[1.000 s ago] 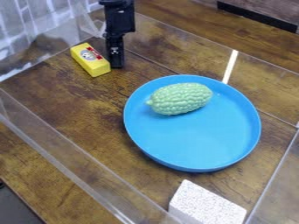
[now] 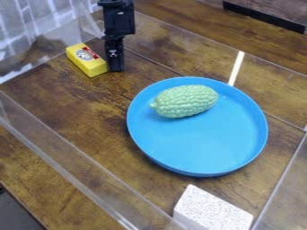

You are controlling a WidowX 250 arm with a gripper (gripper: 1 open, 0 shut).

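My black gripper (image 2: pixel 114 56) reaches down from the top centre-left, low over the wooden surface, its tip at the right side of a yellow box (image 2: pixel 86 65) with a red and white label. The fingers are small and dark, so what lies between them is hard to see. To the right, a blue plate (image 2: pixel 198 148) carries a pale green bitter melon (image 2: pixel 184 101) on its upper part.
Clear plastic walls enclose the wooden surface (image 2: pixel 72 117). A white speckled block (image 2: pixel 211 210) sits at the bottom right. Bare wood lies left of the plate and behind it.
The yellow box has shifted very slightly to the left, with the gripper staying close by it. The plate and bitter melon are unchanged.
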